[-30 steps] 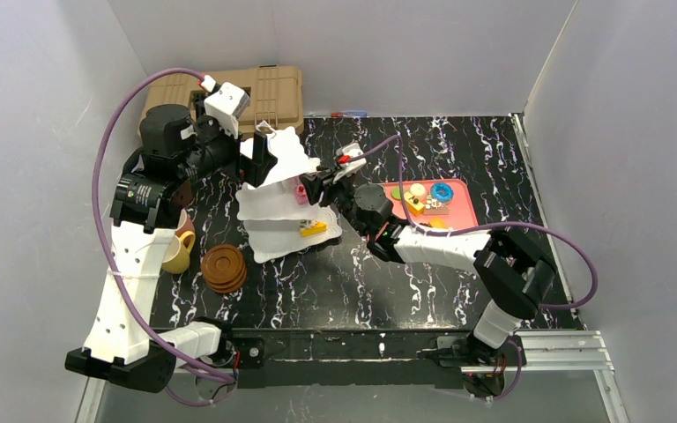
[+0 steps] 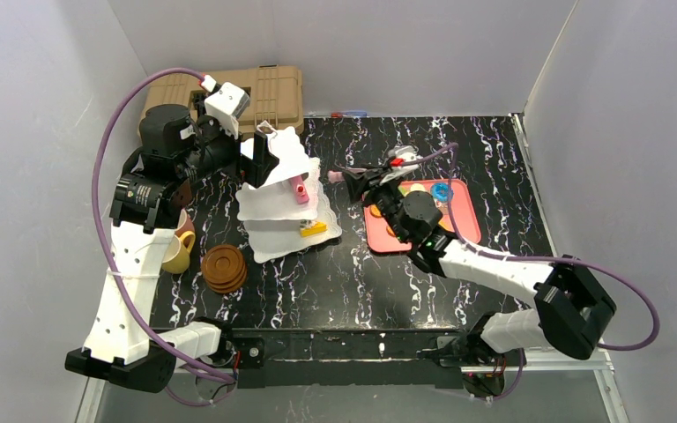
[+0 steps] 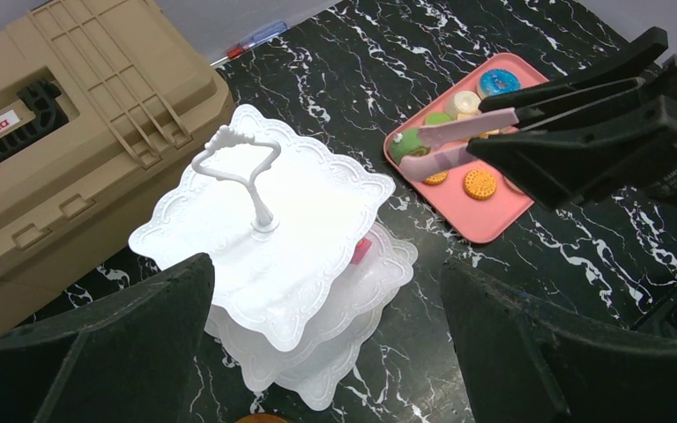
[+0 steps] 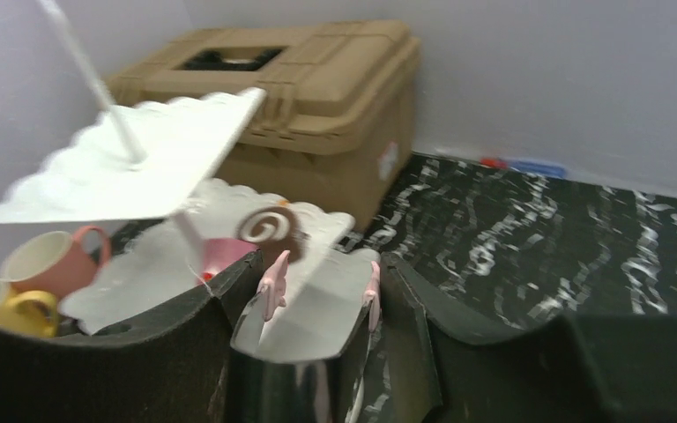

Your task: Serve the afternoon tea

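The white three-tier stand holds a pink pastry (image 2: 299, 188) on its middle tier and a yellow piece (image 2: 313, 227) on the bottom one; the right wrist view also shows a brown swirl pastry (image 4: 269, 229) on it. My left gripper (image 2: 257, 157) hangs open over the stand's top, empty. My right gripper (image 2: 348, 176) is right of the stand, its pink-tipped fingers apart with nothing seen between them. A pink tray (image 3: 457, 213) of several pastries lies beneath and beyond it.
A tan case (image 3: 79, 141) stands at the back left. Mugs (image 2: 176, 256) and brown coasters (image 2: 224, 268) are on the left. A screwdriver (image 3: 256, 40) lies by the back wall. The front middle of the table is clear.
My right gripper has drawn away from the stand to the right, showing the pink pastry left on the middle tier. The left arm has not visibly moved.
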